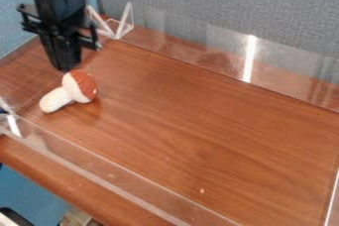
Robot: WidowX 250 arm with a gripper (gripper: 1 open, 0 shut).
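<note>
A mushroom-like object (69,90) with a white stem and an orange-and-white cap lies on its side at the left of the wooden table. My black gripper (63,59) hangs just above and behind it at the upper left. Whether its fingers are open or shut is hard to tell; the object lies below them on the table.
Clear low walls edge the table along the back and front. A clear plastic bracket (122,22) stands at the back left corner. The middle and right of the table are free.
</note>
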